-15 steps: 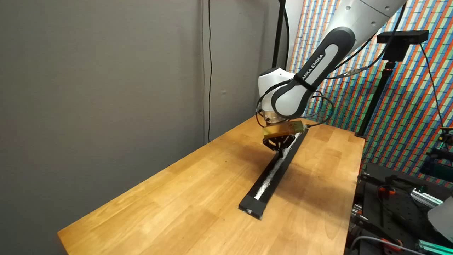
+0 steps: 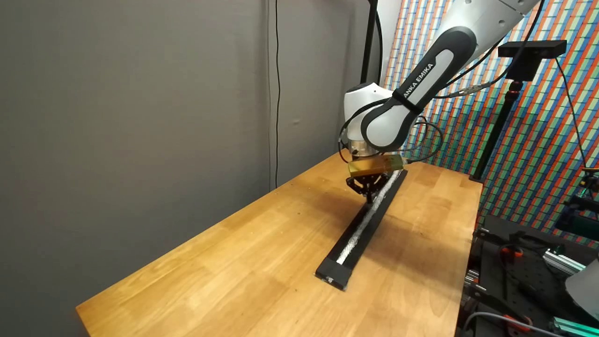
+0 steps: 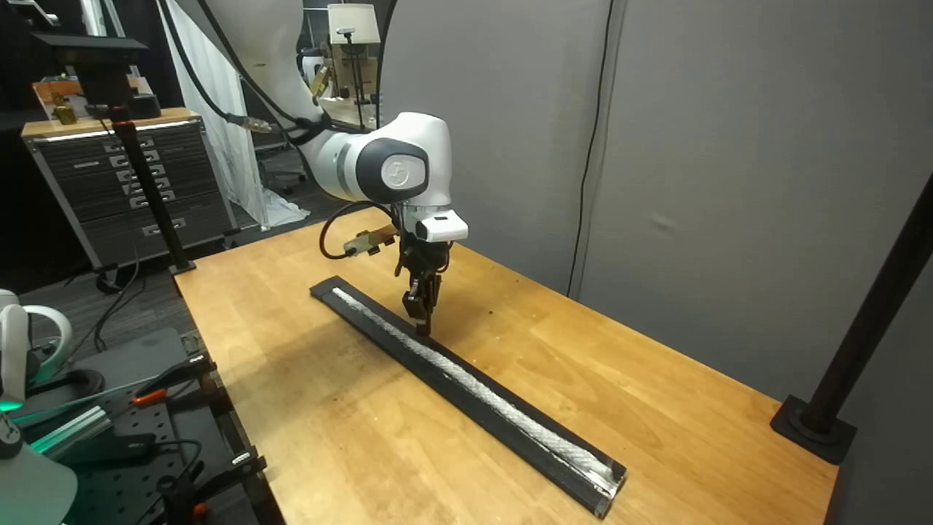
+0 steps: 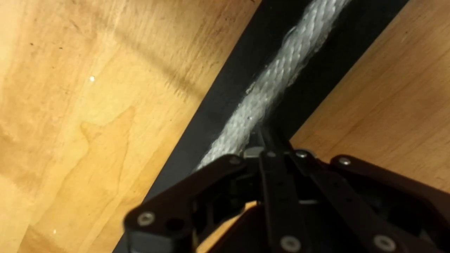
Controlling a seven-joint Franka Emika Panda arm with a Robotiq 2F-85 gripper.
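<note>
A long black strip (image 2: 335,272) lies flat on the wooden table, with a whitish braided rope (image 2: 352,242) running along its middle. Exterior view 2 shows the strip (image 3: 560,480) and rope (image 3: 500,405) at nearly full length. Pointing down over the strip, near its far half in exterior view 1, my gripper (image 2: 369,199) is shut. From the second exterior view the gripper (image 3: 424,329) appears close to the strip's wall-side edge. In the wrist view the fingertips are dark and blurred beside the rope (image 4: 270,86); nothing shows between them. Whether they touch the strip, I cannot tell.
Bare table (image 2: 224,264) lies on both sides of the strip. A grey wall (image 2: 168,112) borders the long side. Black camera stands rise at the table's edges, one base (image 3: 813,429) at the right. Equipment with cables (image 3: 149,437) crowds the opposite side.
The arm and gripper have risen slightly. Strip and rope lie where they were, with no visible difference.
</note>
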